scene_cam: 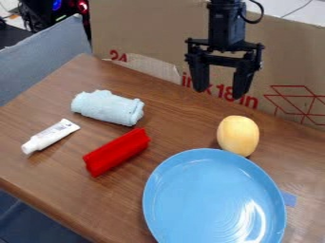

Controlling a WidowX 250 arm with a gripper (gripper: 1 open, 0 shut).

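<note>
A black gripper (219, 82) hangs over the back of the wooden table, its two fingers spread apart with nothing between them. Below and in front of it are a rolled light-blue cloth (108, 107), a white tube (48, 135), a red bar (116, 151), a yellow oval object (238, 134) and a round blue plate (214, 199) at the front right.
A cardboard panel (155, 28) stands along the table's back edge. The wooden table (102, 199) has bare space in its middle and at the back left. A grey padded edge (38, 62) runs along the left.
</note>
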